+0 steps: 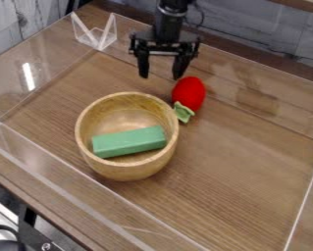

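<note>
My dark gripper (164, 53) hangs at the top centre over the wooden table, open, its fingers spread apart. To its lower right lies a red oval object (187, 93) with a pale green part (183, 114) at its lower end. In the lower middle, a round tan bowl (86, 127) holds a green block (128, 141). Nothing sits between the fingertips.
A clear V-shaped plastic piece (93, 29) stands at the upper left. The right and lower parts of the wooden table (250, 167) are otherwise clear. Dark cables show at the bottom left corner.
</note>
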